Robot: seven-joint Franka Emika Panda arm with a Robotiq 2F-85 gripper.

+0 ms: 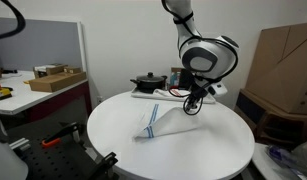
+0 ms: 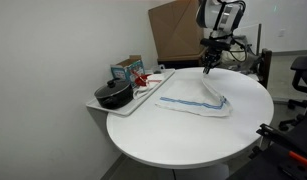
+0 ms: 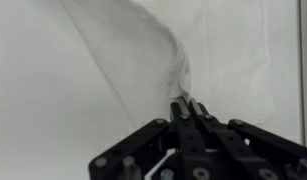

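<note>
A white cloth with blue stripes lies partly on the round white table, one part of it raised toward my gripper. In the exterior view from the other side, the cloth rises to a peak under the gripper, while the rest lies flat. My gripper is shut on the cloth above the table. In the wrist view, folds of the cloth run into the fingertips of the gripper.
A black lidded pot stands on a white tray along the table's edge, with a box and red items near it. The near part of the round table is bare.
</note>
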